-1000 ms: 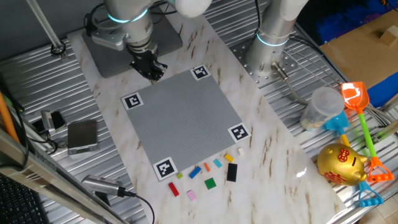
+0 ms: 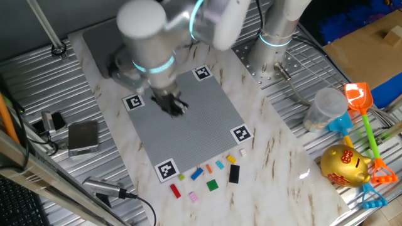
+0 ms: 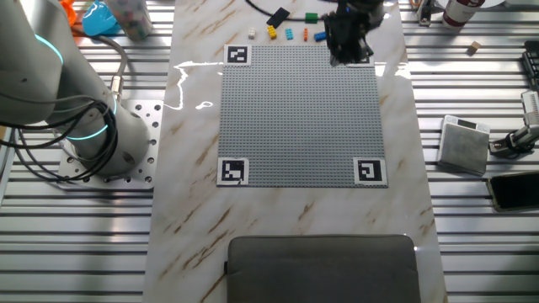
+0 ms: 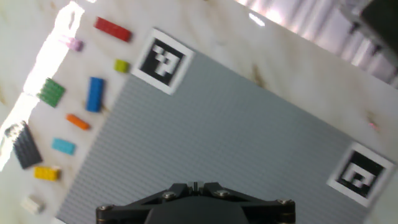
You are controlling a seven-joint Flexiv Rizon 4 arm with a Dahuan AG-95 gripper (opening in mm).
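Note:
My gripper (image 2: 178,111) hangs above the grey baseplate (image 2: 188,129), near its far part in exterior view 1. In the wrist view its fingertips meet at the bottom edge, shut with nothing visible between them. Loose bricks lie on the marble table beside the plate: red (image 4: 113,29), blue (image 4: 95,94), green (image 4: 51,92), lime (image 4: 121,66), orange (image 4: 78,121), light blue (image 4: 63,146), yellow (image 4: 46,173), pink (image 4: 74,44), black (image 4: 26,148) and white (image 4: 32,205). All of them stand apart from the gripper. The plate's studs are bare wherever it shows.
Printed markers (image 3: 232,172) sit on the plate's corners. A dark grey case (image 3: 322,269) lies on the table behind it. Off the table are a clear jar (image 2: 326,108), toy shovels (image 2: 369,135) and a golden piggy bank (image 2: 345,166).
The arm has swung from beyond the plate's far edge toward the bricks, bringing the gripper over the plate. The bricks and plate have not moved.

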